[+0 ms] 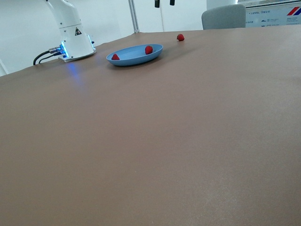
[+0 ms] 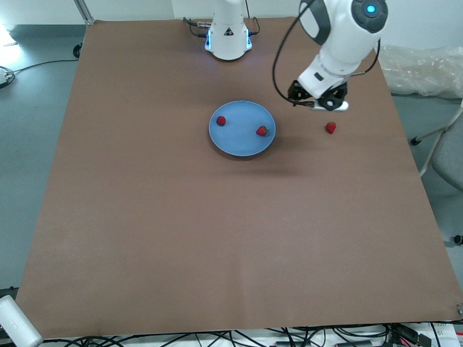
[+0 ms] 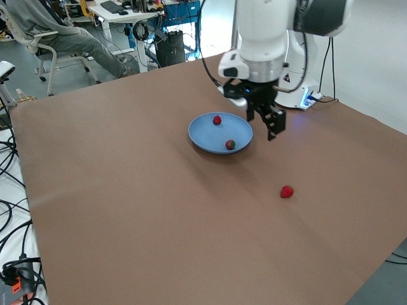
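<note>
A blue plate (image 2: 242,139) on the brown table holds two strawberries, one (image 2: 221,121) toward the back left and one (image 2: 262,131) at the right. A third strawberry (image 2: 330,127) lies on the table right of the plate in the left view, also seen in the right view (image 3: 287,192). My gripper (image 3: 273,130) hangs above the table, beside and above the plate, fingers pointing down; in the top view only two dark fingertips (image 1: 157,3) show at the top edge, apart with nothing visible between them.
My own white base (image 2: 228,40) with cables stands at the back. The front and middle of the table (image 2: 239,238) are clear. A chair (image 2: 448,152) stands off the right side in the left view.
</note>
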